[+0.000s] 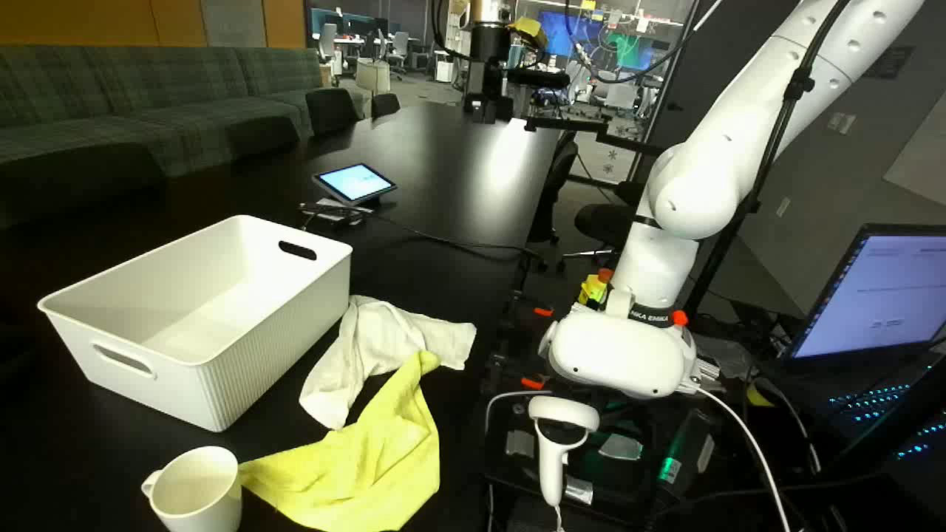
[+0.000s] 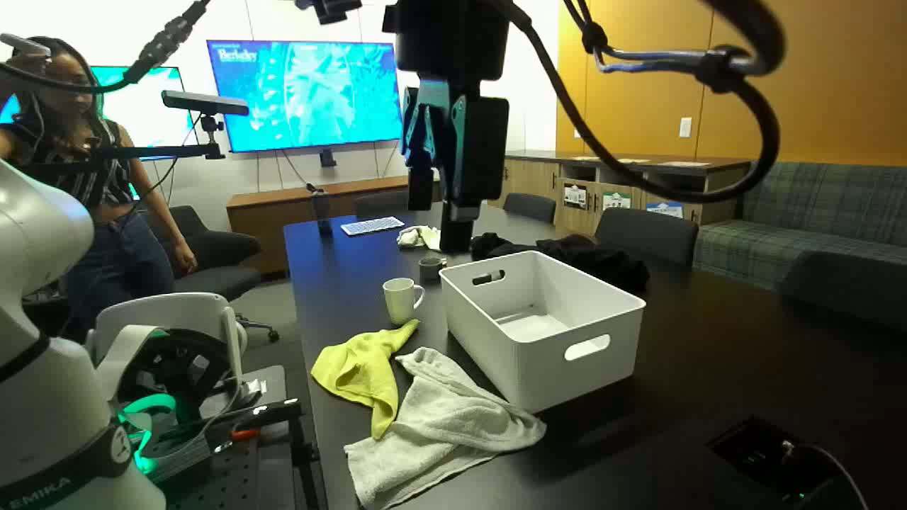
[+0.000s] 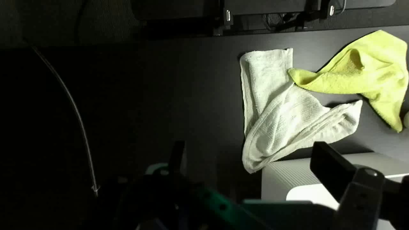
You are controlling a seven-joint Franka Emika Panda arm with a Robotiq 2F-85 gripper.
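Note:
My gripper hangs open and empty high above the table, its two dark fingers wide apart in the wrist view. Below it lies a crumpled white towel (image 3: 285, 111), close against the white bin. A yellow cloth (image 3: 368, 71) overlaps or touches the towel's edge. In exterior view 1 the white bin (image 1: 284, 332) is upright and its visible inside looks empty. A white mug (image 1: 196, 492) stands upright beside the yellow cloth (image 1: 368, 457). Exterior view 2 has the gripper (image 2: 440, 204) above the table, apart from the towel (image 2: 442, 425) and the mug (image 2: 401, 300).
Past the mug sit a small grey cup (image 2: 431, 268), another pale cloth (image 2: 419, 237) and a keyboard (image 2: 372, 226). Dark fabric (image 2: 578, 258) lies behind the bin. A tablet (image 1: 355, 182) and a cable (image 1: 443, 238) occupy the other end; more bare table extends beyond them.

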